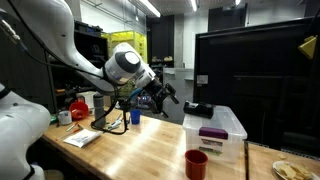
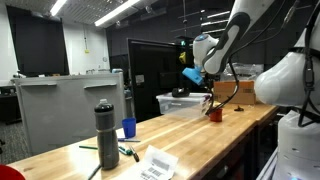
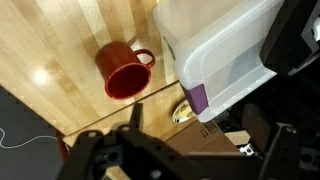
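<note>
My gripper point(image 1: 168, 90) hangs in the air over the table, to the left of the white bin and well above the red mug. Two dark fingers point(image 3: 135, 125) stand wide apart in the wrist view, with nothing held between them. A red mug point(image 3: 124, 70) is upright on the wooden table, its handle toward the bin; the same mug point(image 1: 196, 164) shows at the front right in exterior view 1. Behind it is a whitish bin point(image 1: 230, 126) with a purple object point(image 1: 213, 133) at its front side and a black item point(image 1: 199, 110) on top.
A blue cup point(image 2: 129, 128), a dark bottle point(image 2: 106, 135) and loose tools occupy the table's other end, along with white paper point(image 1: 83, 138). At the right edge lies a plate point(image 1: 293, 171) of food. Bare wood point(image 1: 140, 150) fills the middle.
</note>
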